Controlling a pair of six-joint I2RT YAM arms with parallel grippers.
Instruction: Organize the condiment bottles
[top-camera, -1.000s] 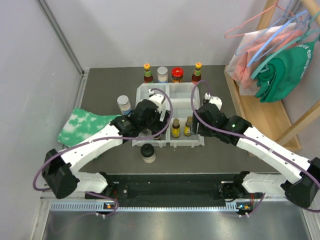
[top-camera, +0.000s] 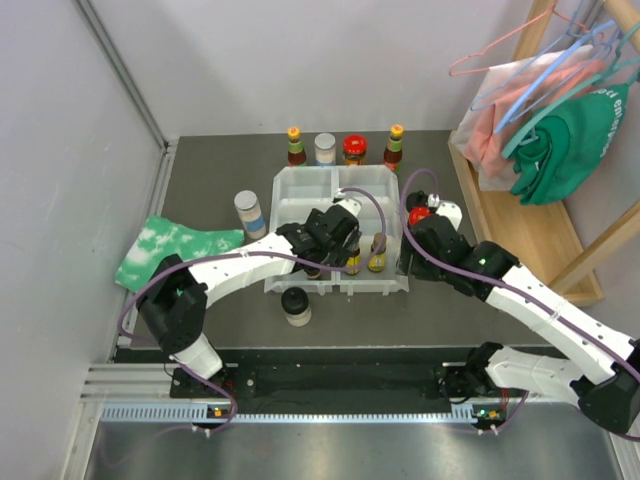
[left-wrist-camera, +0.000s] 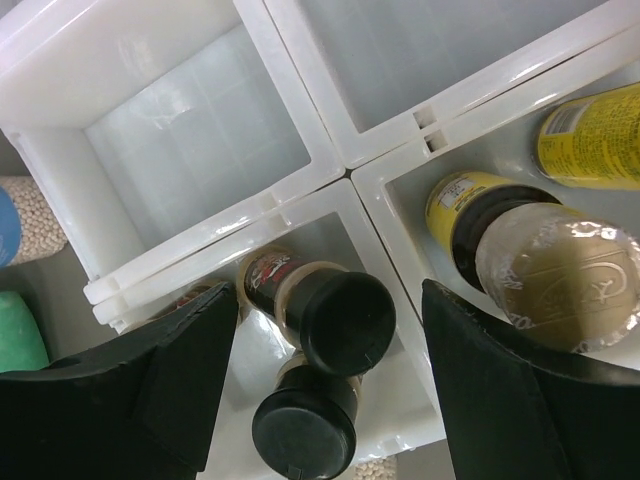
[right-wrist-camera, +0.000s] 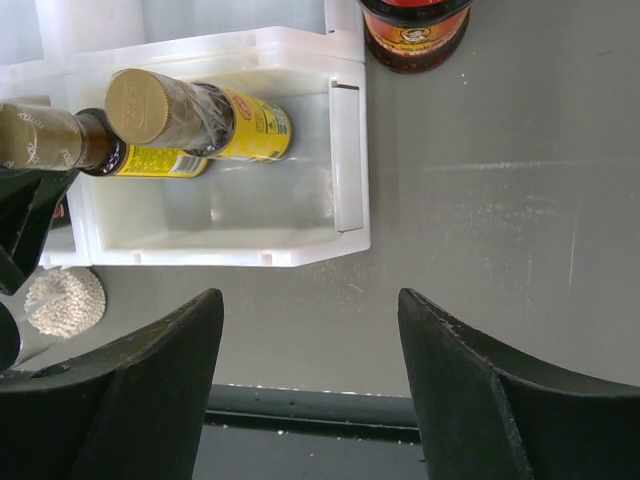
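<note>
My left gripper stands open over the white divided organizer (top-camera: 300, 190). Beneath it, in the left wrist view, black-capped bottles (left-wrist-camera: 347, 322) fill the near-left compartment, and yellow-labelled bottles (left-wrist-camera: 590, 140) stand in the near-right one, also seen in the right wrist view (right-wrist-camera: 250, 125). My right gripper is open above bare counter, just right of the organizer. A red-capped jar (top-camera: 418, 213) is beside the organizer's right side, partly hidden by the right arm in the top view.
Sauce bottles (top-camera: 394, 150) and jars (top-camera: 325, 148) line the back. A white-lidded jar (top-camera: 250, 212) and green cloth (top-camera: 175, 250) lie left, a black-lidded jar (top-camera: 296, 305) in front. A wooden rack with hangers and clothes is at right.
My left arm has moved right over the organizer toward the near-right compartment. My right gripper has shifted right, away from the organizer.
</note>
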